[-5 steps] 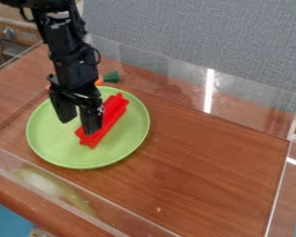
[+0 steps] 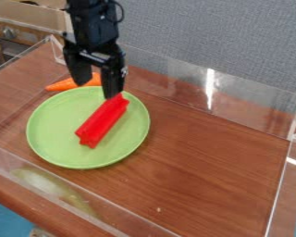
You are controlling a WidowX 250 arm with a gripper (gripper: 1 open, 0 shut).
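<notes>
A red bar-shaped object (image 2: pixel 101 123) lies diagonally on a green plate (image 2: pixel 58 139) at the left of the wooden tray. Above the plate's back part my black gripper (image 2: pixel 95 74) hangs open, higher than the red object and apart from it, with nothing seen between its fingers. An orange carrot-like object (image 2: pixel 67 84) lies behind the plate, partly hidden by the gripper.
Clear walls edge the wooden surface (image 2: pixel 213 176), whose right half is free. A pale, blurred yellowish shape (image 2: pixel 52 188) shows at the front left by the clear edge.
My gripper has risen up and back from the red object, uncovering it on the plate. The red object remains in about the same place.
</notes>
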